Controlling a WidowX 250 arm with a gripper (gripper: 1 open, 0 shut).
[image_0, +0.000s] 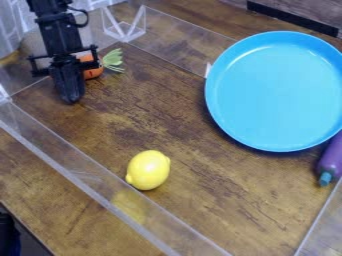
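At the upper left of the camera view my black gripper (70, 84) is lowered close to the table, shut, with nothing visible between its fingers. An orange carrot (91, 66) with pale green leaves lies just behind it and to its right, partly hidden by the gripper.
A large blue plate (273, 92) fills the upper right, with a purple object (331, 158) at its lower right. A yellow lemon (148, 170) lies in the lower middle. Clear plastic walls edge the wooden table (160, 115), whose centre is free.
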